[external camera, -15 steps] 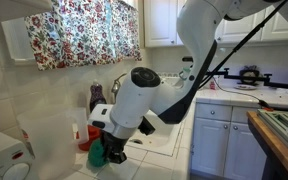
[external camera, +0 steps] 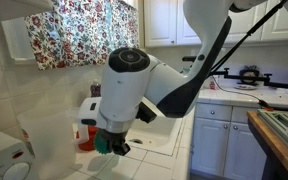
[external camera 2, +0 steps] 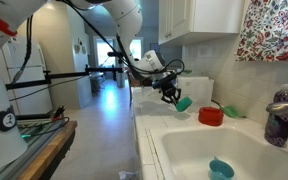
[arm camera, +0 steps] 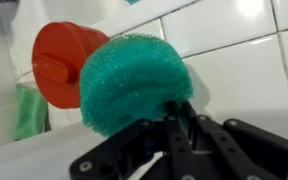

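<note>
My gripper is shut on a round green sponge (arm camera: 134, 78), which fills the middle of the wrist view. In exterior view 2 the sponge (external camera 2: 183, 104) hangs tilted below the fingers, just over the white tiled counter. It hangs beside a red pot (external camera 2: 211, 116) near the wall. From exterior view 1 the sponge (external camera: 111, 144) shows only partly under the gripper. Whether its lower edge touches the tiles, I cannot tell.
A white sink (external camera 2: 194, 150) takes up the counter to one side, with a small teal cup (external camera 2: 221, 168) in it. A dark soap bottle (external camera 2: 278, 124) stands by the faucet. A green item (arm camera: 30, 110) lies behind the red pot. Tiles (external camera: 149, 165) are clear at the front.
In exterior view 1 the gripper has come nearer the camera than it was about a second ago. The sponge went along in its fingers.
</note>
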